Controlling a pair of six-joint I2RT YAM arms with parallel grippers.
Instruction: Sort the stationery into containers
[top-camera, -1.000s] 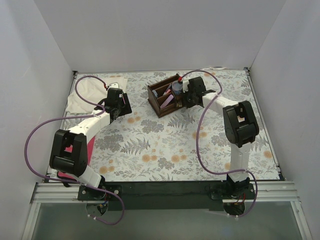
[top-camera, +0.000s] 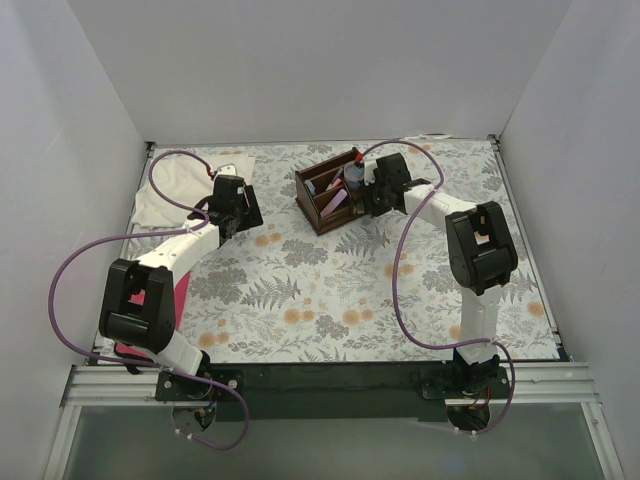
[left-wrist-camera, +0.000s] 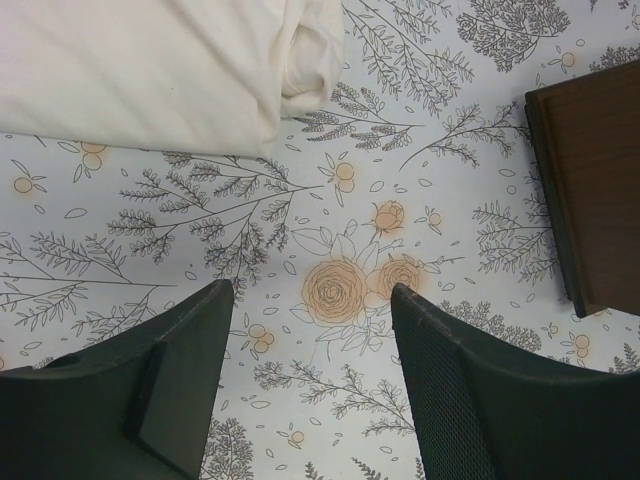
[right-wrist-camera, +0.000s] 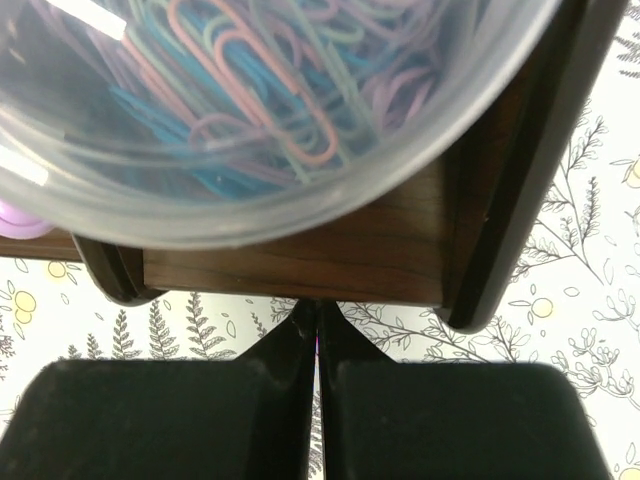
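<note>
A dark brown wooden organizer stands at the back middle of the table, tilted to the camera. In its compartments lie a pink-purple item and other small stationery. A clear round tub of coloured paper clips sits at its right end, close above my right gripper in the right wrist view. That gripper is shut, with nothing showing between its fingertips, beside the organizer's edge. Left of the organizer, my left gripper is open over bare tablecloth; the organizer's side shows at the right of its view.
A white cloth lies at the back left. Something red lies under the left arm. The patterned tablecloth is clear across the middle and front. Grey walls stand left, right and behind.
</note>
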